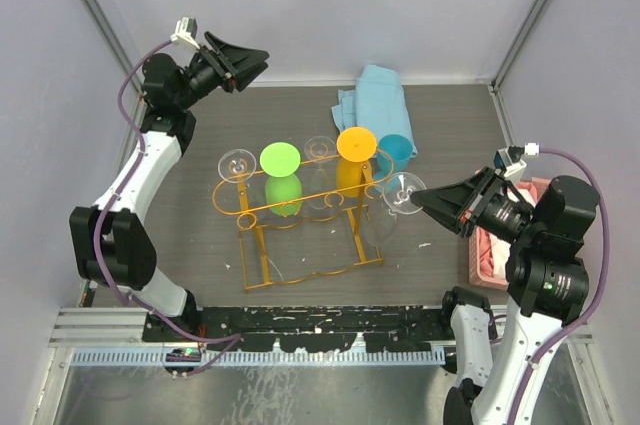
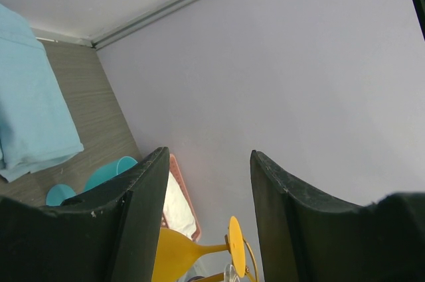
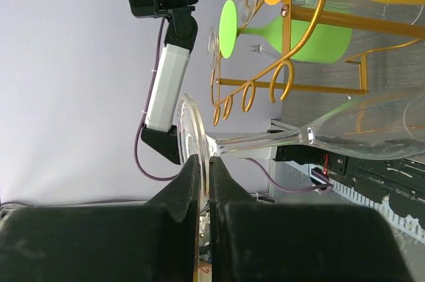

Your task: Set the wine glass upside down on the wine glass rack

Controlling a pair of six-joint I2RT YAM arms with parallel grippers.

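Observation:
The gold rack (image 1: 262,265) holds clear, green (image 1: 282,190) and yellow (image 1: 356,144) glasses upside down. My right gripper (image 1: 420,199) is shut on the foot of a clear wine glass (image 1: 403,187) at the rack's right end. In the right wrist view the foot (image 3: 192,129) is between the fingers, and the bowl (image 3: 365,126) extends right, beside the rack's hooks. My left gripper (image 1: 240,78) stands open high at the back left, away from the glasses.
A blue cloth (image 1: 375,100) lies at the back, with a blue cup (image 1: 398,150) before it. A basket (image 1: 480,265) with cloths stands at the right, partly under the right arm. The rack's right end is close to the held glass.

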